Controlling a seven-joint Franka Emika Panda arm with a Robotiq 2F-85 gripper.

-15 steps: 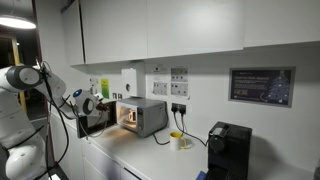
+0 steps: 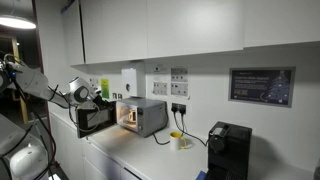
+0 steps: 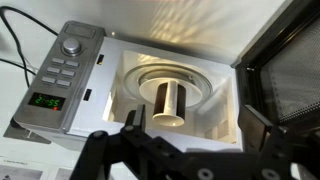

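Note:
In the wrist view a microwave (image 3: pixel 80 75) is open and lit inside, with its control panel on the left. On its round turntable (image 3: pixel 146 75) is a cup-like cylinder (image 3: pixel 169 103), cream with a dark brown side. My gripper is open, its dark fingers apart at the lower edge of that view, with nothing held between them. The cylinder appears beyond the fingers, inside the cavity. The exterior view shows the microwave (image 2: pixel 153 117) on the counter with its interior glowing; my gripper (image 2: pixel 100 94) is near its open front, small and hard to make out against the dark door.
The microwave door (image 3: pixel 295 75) stands open on the right side of the wrist view. A yellow-and-white mug (image 2: pixel 177 142) and a black coffee machine (image 2: pixel 229 150) occupy the counter further right. Cabinets (image 2: pixel 180 25) hang overhead.
The arm's elbow has come down, and the hand has shifted slightly up and left in the exterior view. The microwave and the items on the counter have stayed put.

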